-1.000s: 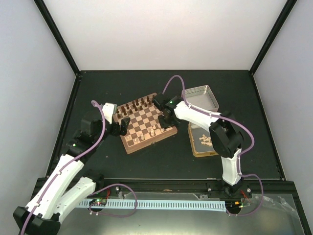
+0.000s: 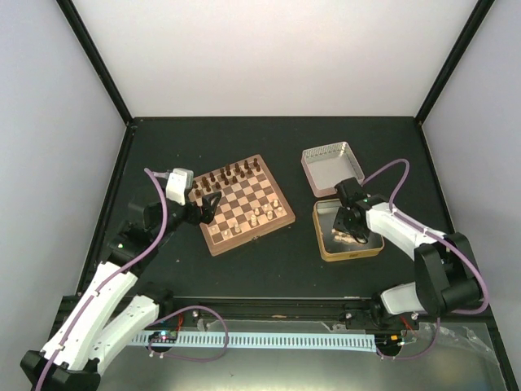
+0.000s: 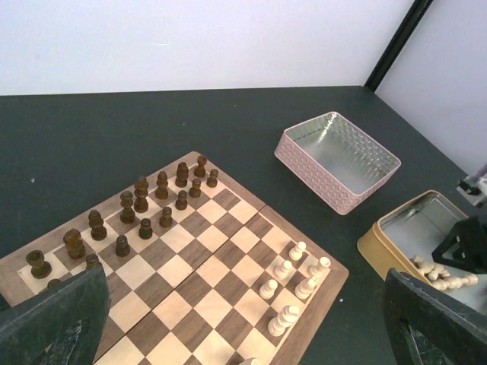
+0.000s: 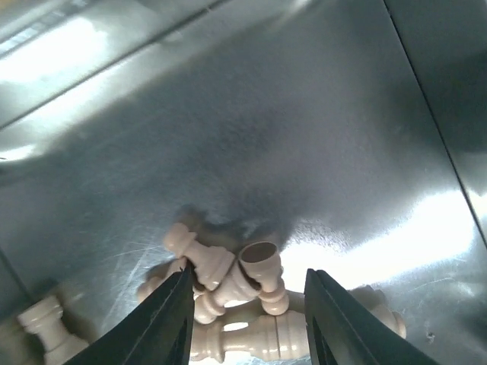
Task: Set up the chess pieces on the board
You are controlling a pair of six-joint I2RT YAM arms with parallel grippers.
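Note:
The chessboard (image 2: 240,220) holds dark pieces (image 3: 141,196) in rows along the far-left side and several white pieces (image 3: 283,319) standing along the right side. My left gripper (image 2: 207,208) hangs open over the board's left part, fingers empty. My right gripper is open, pointing down into the gold tray (image 2: 346,254), just over a pile of loose white pieces (image 4: 270,334) lying on its metal floor. No piece is clearly between its fingers.
A pale pink basket (image 2: 330,167) stands empty behind the gold tray. The dark table (image 2: 260,277) is clear in front of the board and behind it.
My right arm has swung rightward from over the board to the gold tray and down into it. The left arm has shifted only slightly.

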